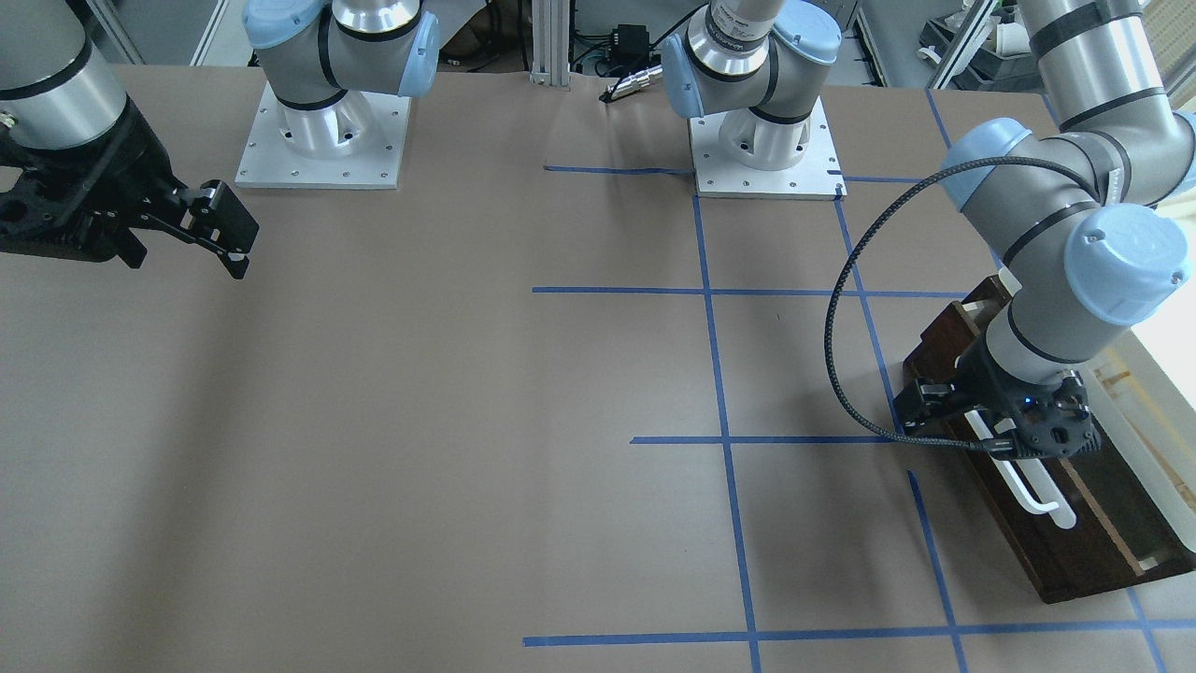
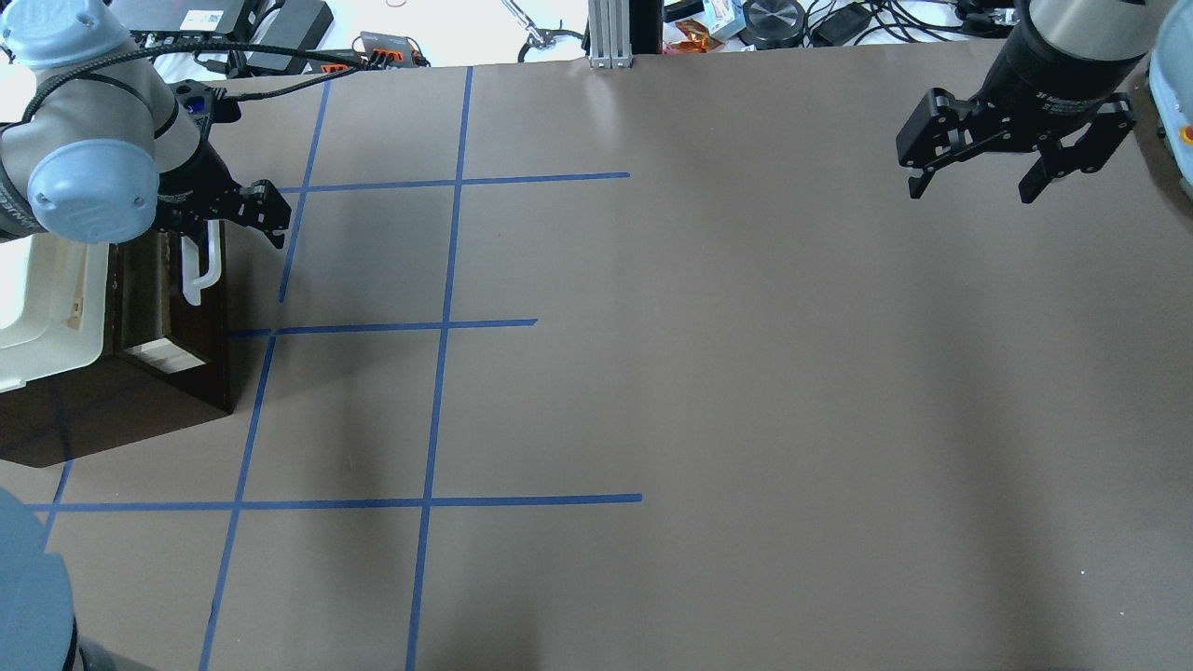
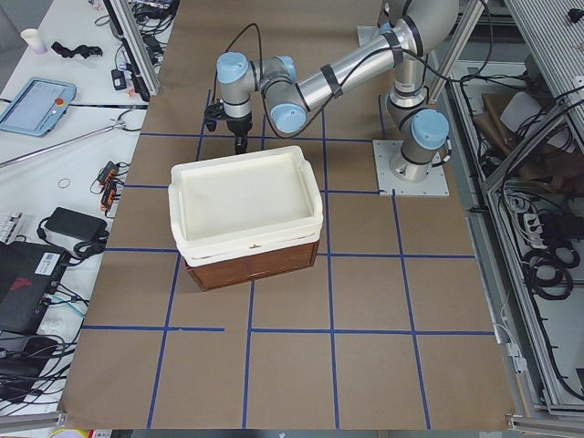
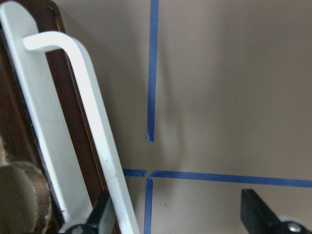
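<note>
A dark wooden box [image 1: 1054, 550] with a white drawer front handle [image 1: 1026, 482] and a white tray [image 3: 245, 196] on top stands at the right of the front view and the left of the top view. My gripper is over the handle side, fingers apart, one finger [image 4: 102, 214] against or very near the white handle bar [image 4: 92, 112], the other over bare table. The drawer appears slightly out from the box in the front view.
Another arm with a black gripper stands at the table, at the top right of the top view. Blue tape [image 1: 718, 370] grids the table; its middle is clear.
</note>
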